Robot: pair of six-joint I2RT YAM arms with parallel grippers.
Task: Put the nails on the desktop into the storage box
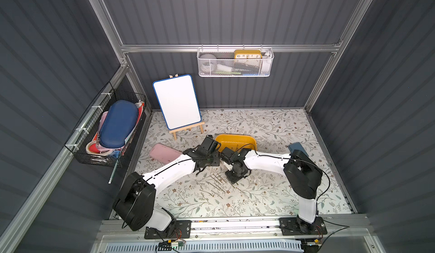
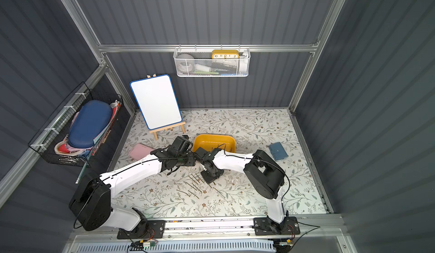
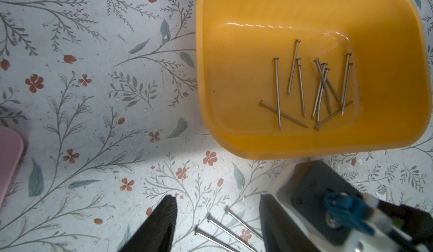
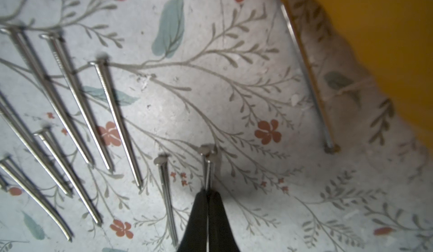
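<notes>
A yellow storage box [image 3: 243, 58] holds several nails [image 3: 277, 94]. In front of it, several loose nails [image 4: 115, 116] lie on the floral desktop [image 4: 180, 116]. My right gripper is down among them, shut, its fingertips over two nails [image 4: 208, 170]; nothing clearly shows held between them. My left gripper is open above the desktop near the box's near left corner, with nothing seen between its fingers and nail heads below. The right gripper's housing [image 3: 324, 202] shows beside it in the left wrist view.
A pink tray [image 1: 163, 152] lies left of the box, a blue pad [image 2: 277, 150] at the right. A whiteboard on an easel [image 1: 176, 101] stands behind at the left. The two arms are close together before the box.
</notes>
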